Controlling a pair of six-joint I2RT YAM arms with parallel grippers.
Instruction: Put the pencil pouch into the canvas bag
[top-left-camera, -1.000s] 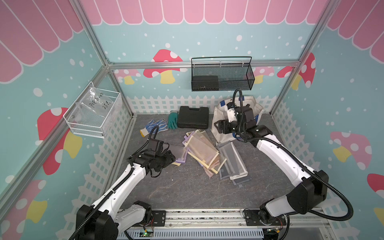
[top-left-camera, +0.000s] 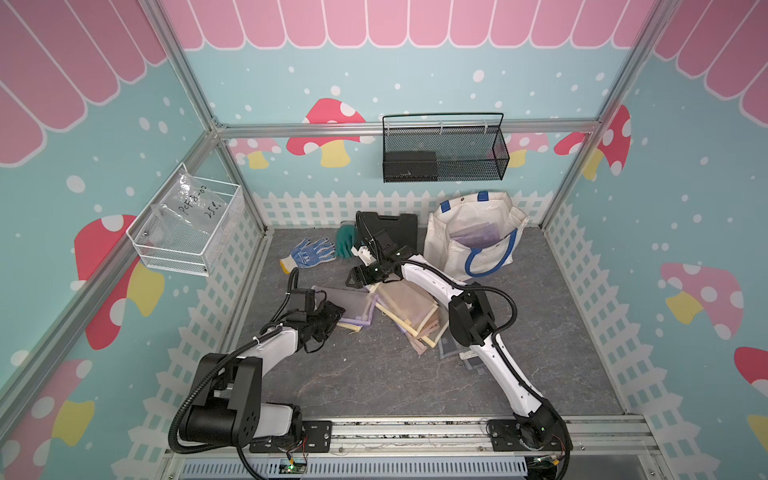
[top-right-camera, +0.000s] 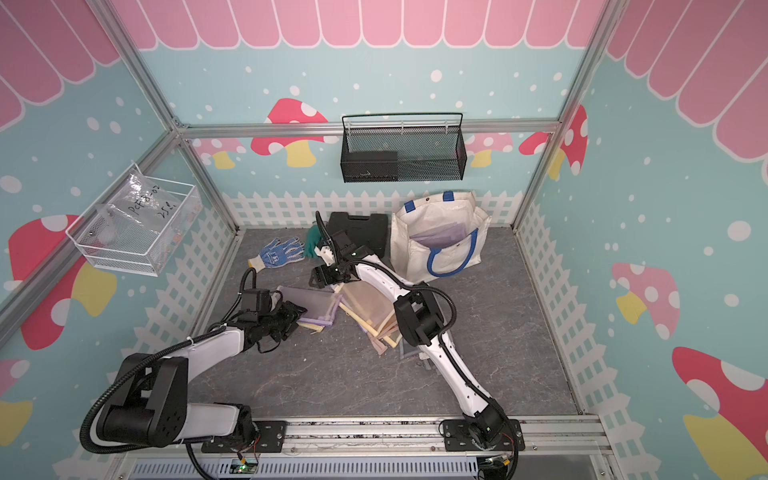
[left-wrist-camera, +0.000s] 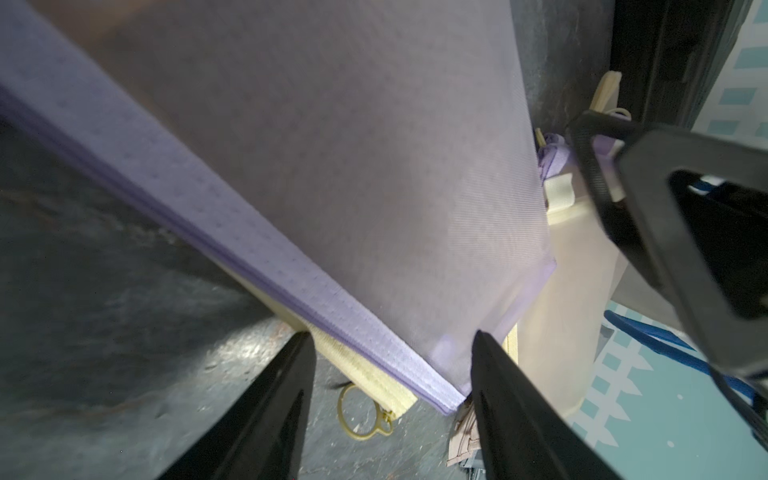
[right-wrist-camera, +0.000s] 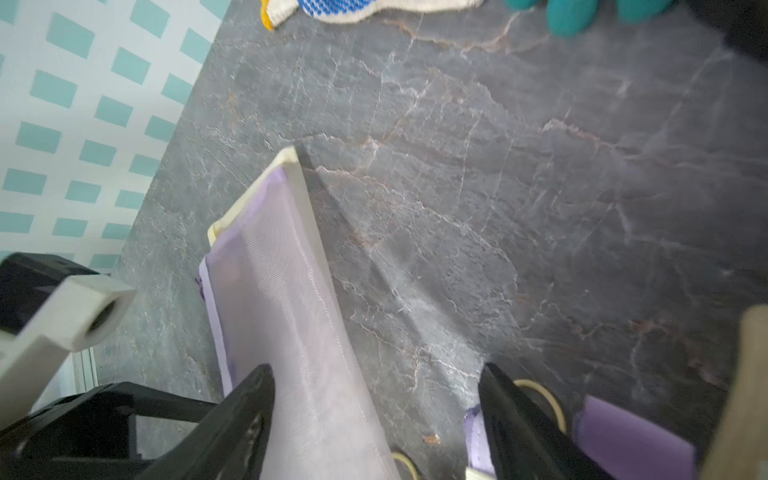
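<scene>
A purple mesh pouch (top-left-camera: 350, 302) lies on the left of the floor, over a yellow-trimmed pouch (left-wrist-camera: 374, 382). At its left end is my left gripper (top-left-camera: 334, 310). The left wrist view shows its fingers (left-wrist-camera: 281, 400) apart, with the purple pouch's edge and corner passing between them. My right gripper is open over the floor, near the far side of that pouch, one finger (right-wrist-camera: 254, 404) above its mesh. The white canvas bag (top-left-camera: 441, 240) stands upright at the back right, mouth up, with a purple pouch (top-left-camera: 478, 235) visible inside.
More pouches (top-left-camera: 406, 302) are heaped in the middle, partly under my right arm. Grey pouches (top-left-camera: 449, 349) lie to their right. A black case (top-left-camera: 397, 226), a teal glove (top-left-camera: 345, 238) and a blue-white glove (top-left-camera: 312, 253) line the back. Front floor is clear.
My right gripper has swung left from in front of the canvas bag, over the pouch heap, to beside the left pouch. The left gripper has lowered and shifted slightly left onto that pouch.
</scene>
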